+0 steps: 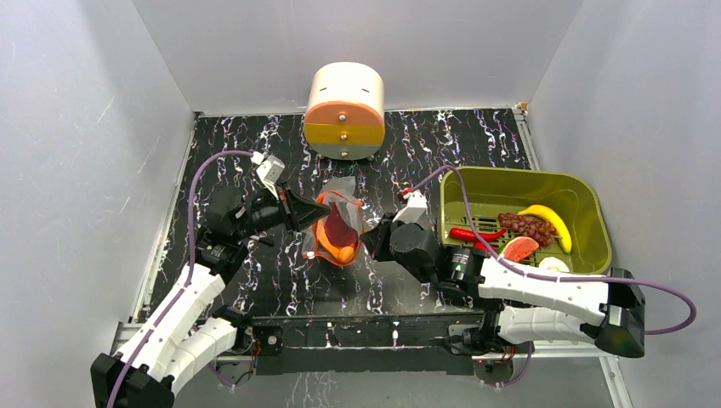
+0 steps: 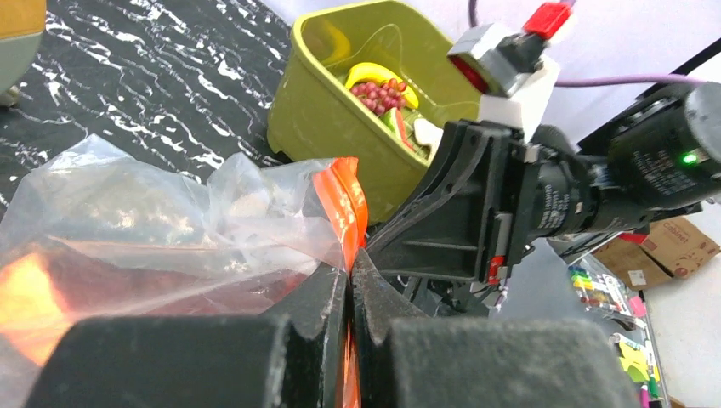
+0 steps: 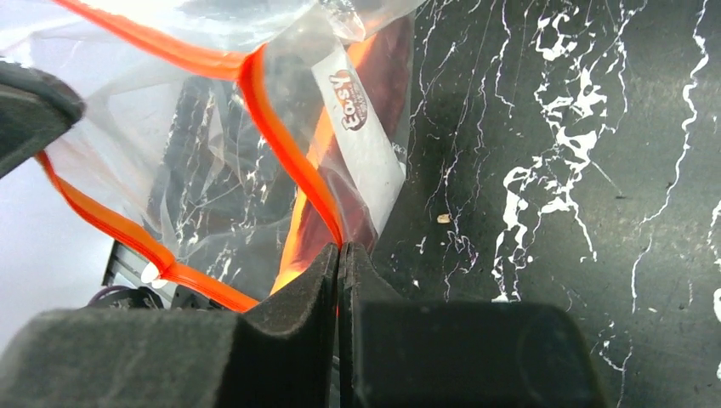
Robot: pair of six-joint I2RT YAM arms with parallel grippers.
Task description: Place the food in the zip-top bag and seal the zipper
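A clear zip top bag with an orange zip rim hangs between my two arms, its mouth spread. My left gripper is shut on the orange zip edge. On the opposite side, my right gripper is shut on the bag's orange rim. Inside the bag lies a dark red and orange food item, which also shows through the plastic in both wrist views. A white tag with printed lettering is seen through the bag's wall in the right wrist view.
To the right stands a green bin holding a banana, grapes, a watermelon slice and a red pepper. A rounded drawer box sits at the back. The dark marbled table around the bag is bare.
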